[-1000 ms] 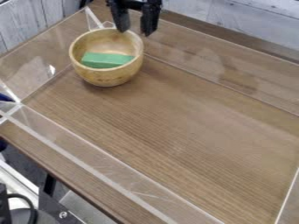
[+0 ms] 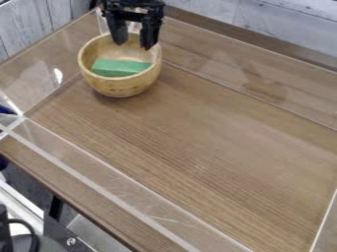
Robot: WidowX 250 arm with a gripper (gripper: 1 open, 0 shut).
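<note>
A wooden bowl (image 2: 124, 84) sits near the top left of the wooden table, with a green block (image 2: 120, 68) lying inside it. My black gripper (image 2: 133, 39) is over the back part of the bowl, above and behind the green block. It stands open, and no object shows held in it.
The table (image 2: 198, 157) is bare to the right and in front of the bowl. A clear plastic border runs along its left side. A grey panelled surface borders the top left corner, and dark items lie at the lower left edge.
My gripper has moved left and lower in the view, further over the bowl. The bowl and green block look unmoved.
</note>
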